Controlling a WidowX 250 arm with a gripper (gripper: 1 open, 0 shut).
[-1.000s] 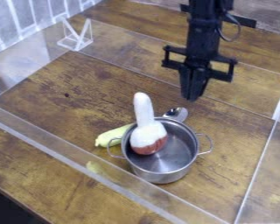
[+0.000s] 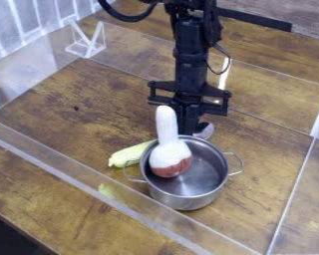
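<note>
A steel pot (image 2: 203, 191) with two wire handles stands near the front of the wooden table. A white-handled object with a rounded red-and-white end (image 2: 169, 149) leans inside it. A pale yellow corn cob (image 2: 131, 154) lies at the pot's left. A silver spoon-like piece (image 2: 205, 131) lies behind the pot. My black gripper (image 2: 185, 122) hangs just behind the white handle, above the pot's back side. Its fingertips are partly hidden, and nothing clearly shows held; it looks shut.
A white rack (image 2: 88, 40) stands at the back left. A pale object (image 2: 221, 68) is behind the arm. The table's left part is otherwise clear. Clear walls edge the area.
My arm has moved left and down toward the pot, arriving just behind the white handle. The pot and things beside it look unmoved.
</note>
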